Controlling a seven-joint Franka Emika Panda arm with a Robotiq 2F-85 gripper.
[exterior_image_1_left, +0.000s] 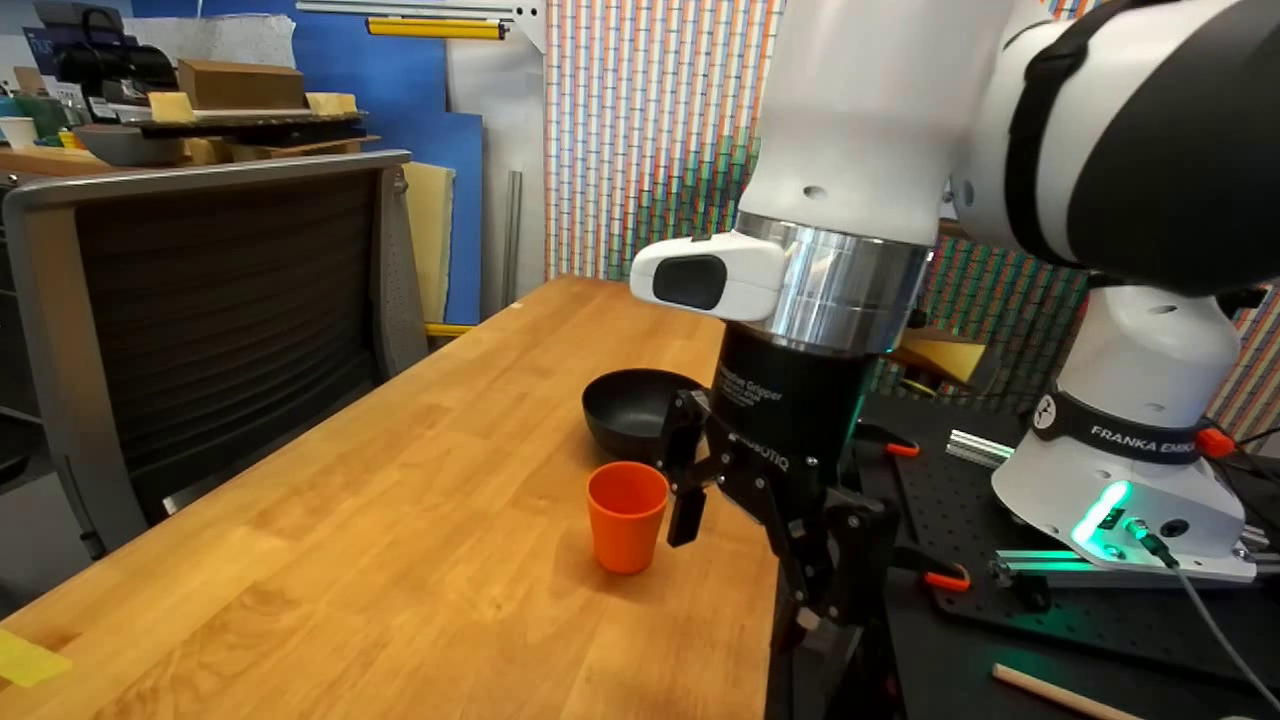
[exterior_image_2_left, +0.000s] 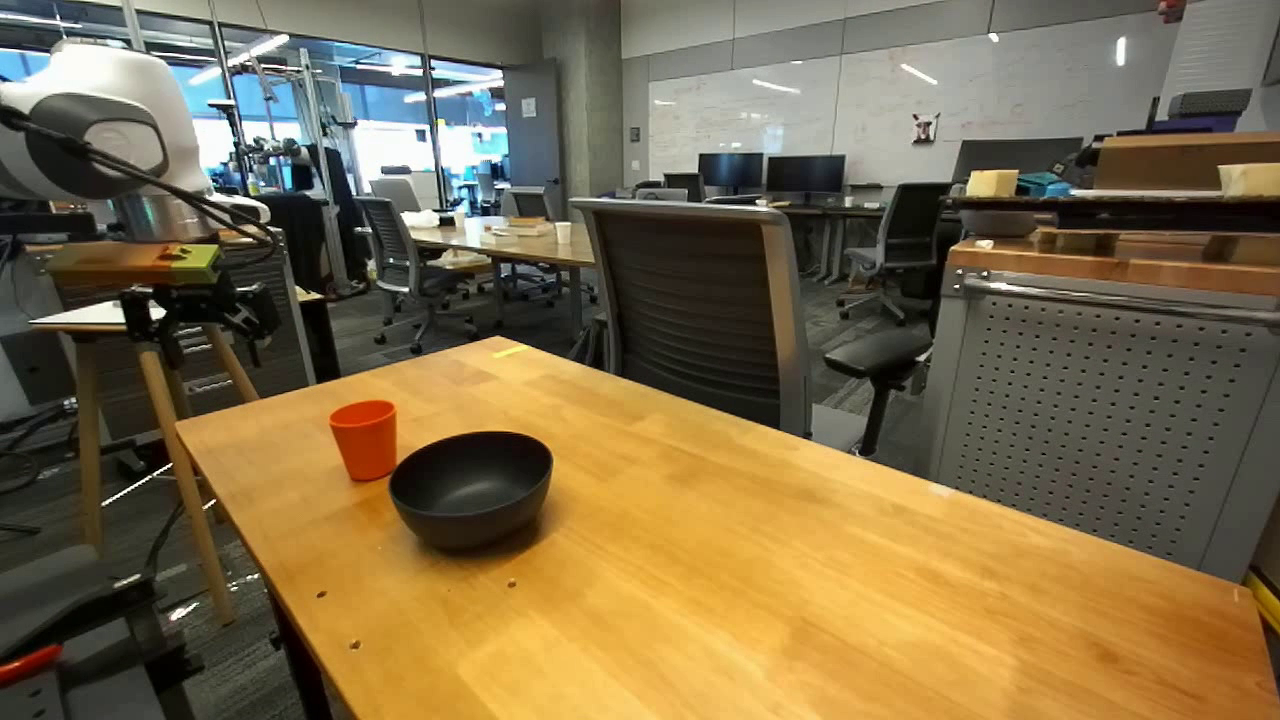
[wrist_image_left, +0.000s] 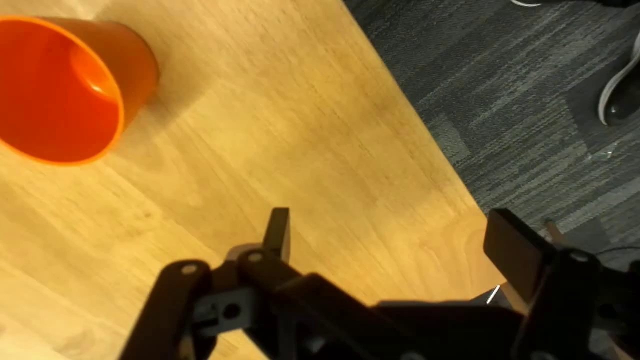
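An orange cup stands upright on the wooden table, close to a black bowl. From the second exterior view, the cup is left of the bowl, and no contents show in the bowl. My gripper is open, to the cup's right in the first exterior view, where it covers part of the bowl's edge. In the wrist view the cup lies at upper left, outside the spread fingers of my gripper. Between those fingers only bare table and its corner appear.
An office chair stands along the table's far side. The robot's base and a black perforated plate are on the right. Much of the tabletop beyond the bowl is free.
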